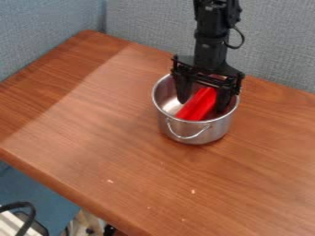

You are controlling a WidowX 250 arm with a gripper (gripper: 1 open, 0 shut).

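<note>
A steel pot (185, 131) with a wire handle stands on the wooden table (92, 138), right of centre. A long red object (193, 109) lies tilted inside it. My black gripper (202, 95) reaches down from above, its fingers inside the pot on either side of the red object. The fingertips are largely hidden, and I cannot tell whether they touch it.
Grey padded walls (160, 23) bound the table at the back and left. The table is clear to the left, front and right of the pot. Cables and other gear show below the front-left edge.
</note>
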